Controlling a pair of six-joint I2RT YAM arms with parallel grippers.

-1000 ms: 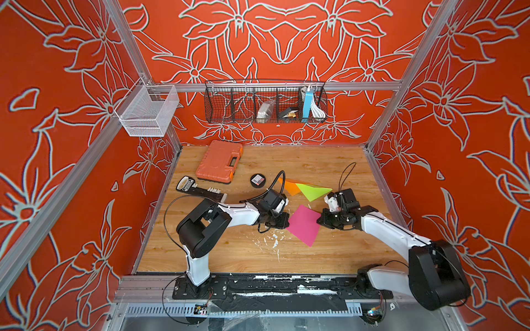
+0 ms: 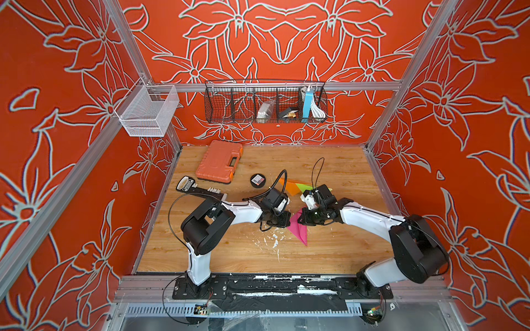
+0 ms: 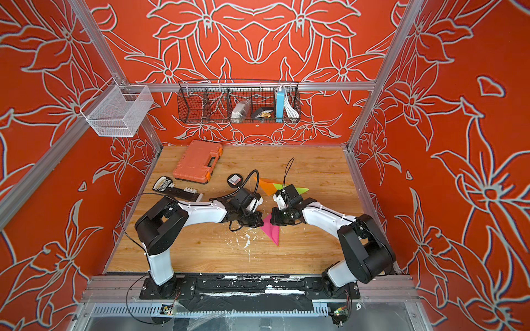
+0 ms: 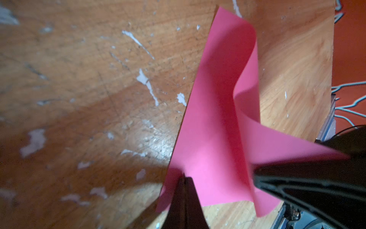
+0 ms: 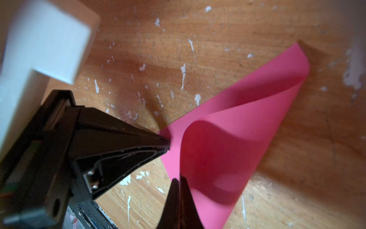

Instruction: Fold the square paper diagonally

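Observation:
The pink square paper (image 2: 299,231) lies in mid-table, one half curled over toward the opposite corner in a loose bend, as the left wrist view (image 4: 213,114) and right wrist view (image 5: 244,137) show. My left gripper is shut, its tips down on one corner of the paper. My right gripper is shut at the raised, curled part, the thin paper edge running into its fingertips. The two grippers are close together over the paper.
Orange paper (image 3: 267,187) and green paper (image 3: 298,189) lie behind. An orange case (image 2: 216,161), a black round object (image 2: 257,180) and a dark tool (image 2: 186,186) are at back left. The table's front is clear apart from white flecks.
My right gripper has moved left toward my left one, carrying its side of the pink paper over into a curl; the flat square now looks narrower. My left gripper has barely moved.

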